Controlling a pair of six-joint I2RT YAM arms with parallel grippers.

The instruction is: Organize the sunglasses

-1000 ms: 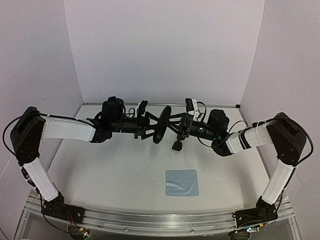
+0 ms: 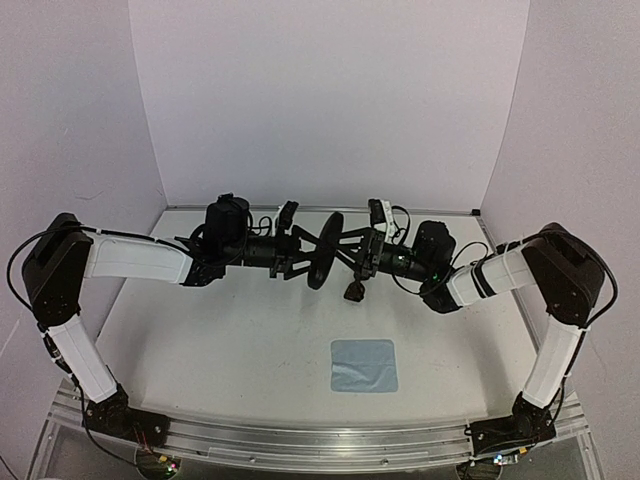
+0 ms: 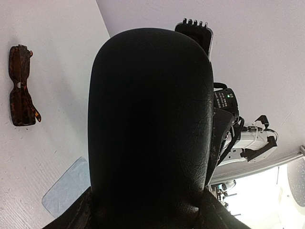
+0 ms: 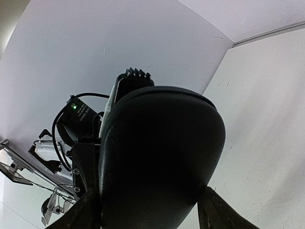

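Observation:
A black, rounded glasses case (image 2: 325, 250) is held up above the table between my two grippers, and it fills the middle of both wrist views. On its left side my left gripper (image 2: 310, 256) is shut on it, with a finger along each edge. My right gripper (image 2: 344, 246) is shut on the opposite side of the case. No open gap shows in the case. Brown tortoiseshell sunglasses (image 3: 20, 86) lie folded on the table in the left wrist view; from the top their dark shape (image 2: 354, 291) is partly hidden under my right gripper.
A light blue cloth (image 2: 363, 366) lies flat on the white table (image 2: 230, 350), nearer the front than the sunglasses. The table's left and right parts are clear. Pale walls (image 2: 330, 100) enclose the back and sides.
The right arm has shifted very slightly, its elbow a little to the left. The case, left arm, sunglasses and cloth look unchanged.

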